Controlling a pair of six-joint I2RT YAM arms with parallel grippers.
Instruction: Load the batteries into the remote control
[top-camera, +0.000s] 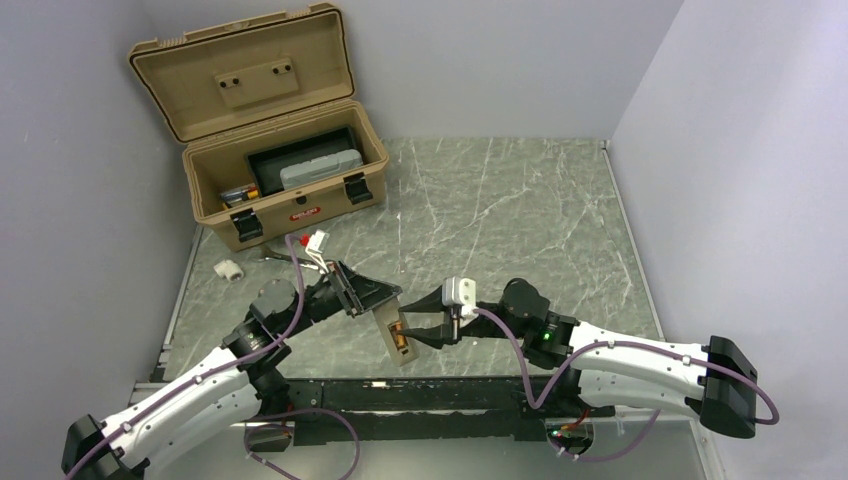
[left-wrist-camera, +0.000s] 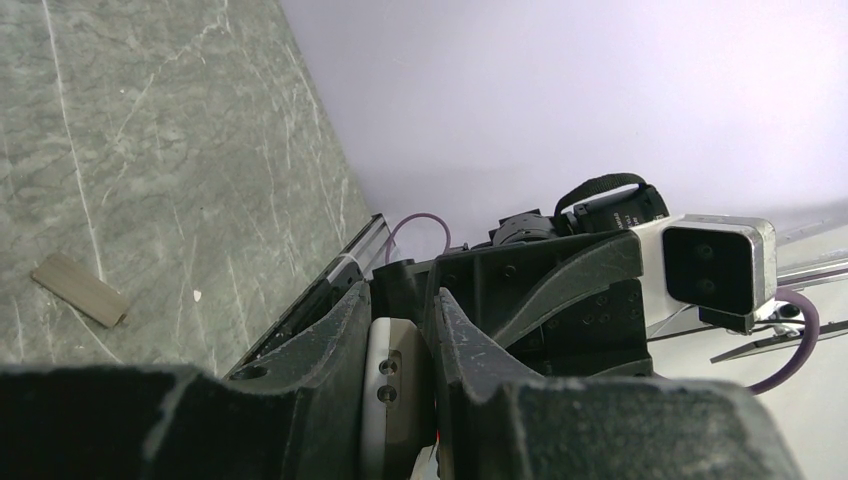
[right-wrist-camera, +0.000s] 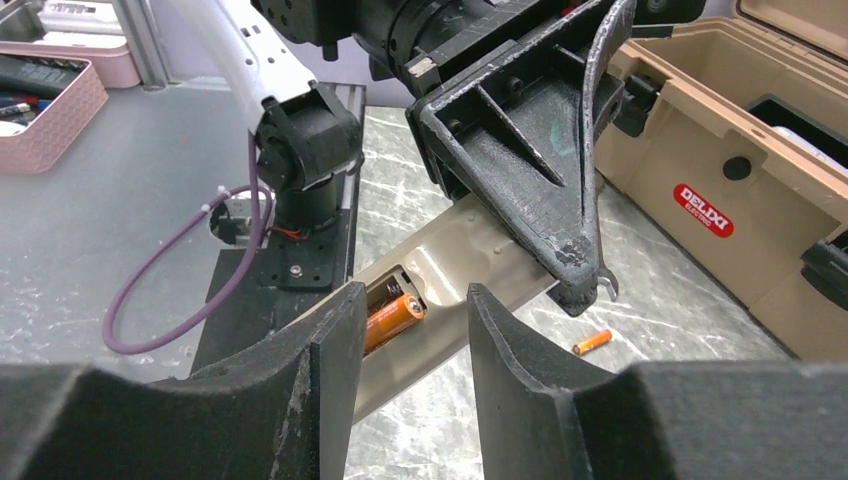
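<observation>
The silver-beige remote (top-camera: 386, 320) is held tilted by my left gripper, shut on its end. Its open battery compartment faces my right gripper, with an orange battery (right-wrist-camera: 394, 323) inside and a dark space beside it. My right gripper is part open, its fingertips just in front of the remote at the compartment, with nothing seen held between them. A loose orange battery (right-wrist-camera: 591, 341) lies on the table beyond the remote in the right wrist view.
The open tan toolbox (top-camera: 216, 208) stands at the back left. A white object (top-camera: 228, 271) and a wrench (top-camera: 276, 256) lie in front of it. The back right of the table (top-camera: 520, 200) is clear.
</observation>
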